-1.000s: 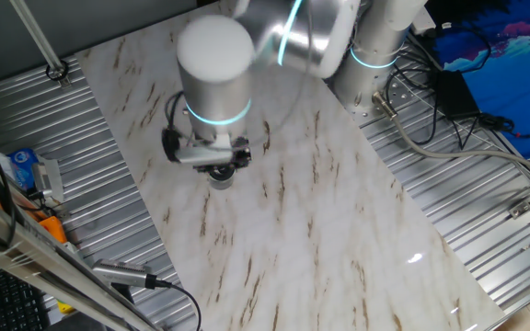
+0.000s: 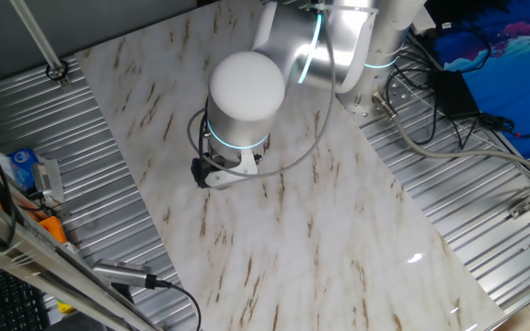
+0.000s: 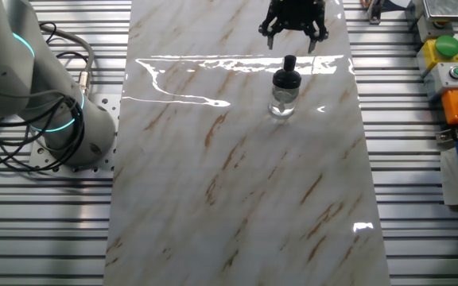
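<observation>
A small clear bottle with a black dropper-style top [image 3: 285, 77] stands upright on the marble-patterned board in exterior view 2. My gripper [image 3: 292, 41] shows at the top of that view, with its black fingers [image 3: 271, 40] spread wide apart and nothing between them. Its fingertips appear just above or behind the bottle's top, not touching it; the exact height is hard to judge. From exterior view 1, the arm's wrist and white bracket [image 2: 233, 171] cover the spot, so the bottle is hidden there.
Most of the marble board [image 3: 237, 199] is bare. Button boxes, including a green button [image 3: 448, 46], line the right side in exterior view 2. Cables [image 3: 50, 131] hang round the arm's base at left. A cylindrical device [image 2: 125, 274] lies off the board.
In exterior view 1 the wrist has swung rightward and downward in the picture and turned. The bottle, partly visible beneath the gripper earlier, is now covered.
</observation>
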